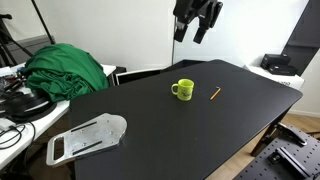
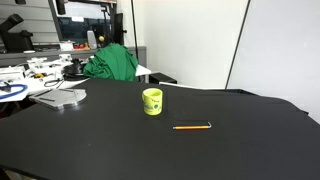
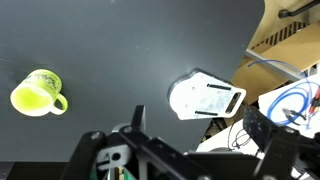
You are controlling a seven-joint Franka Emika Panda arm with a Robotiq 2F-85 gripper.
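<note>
A yellow-green mug [image 1: 182, 89] stands upright on the dark table, and an orange pencil [image 1: 215, 93] lies to its right. In one exterior view the mug [image 2: 152, 101] is behind the pencil [image 2: 192, 126]. Toward the table's left side lies a flat grey-white board [image 1: 87, 138] with slots. High above the table hangs my gripper [image 1: 189, 37], its fingers spread and nothing between them. From the wrist view, the mug [image 3: 37, 92] is at the left and the board [image 3: 205, 95] is just beyond the fingers, far below.
A green cloth heap [image 1: 66, 72] sits past the table's back left edge, with cables and equipment beside it. The front and middle of the dark table [image 1: 180, 140] are bare.
</note>
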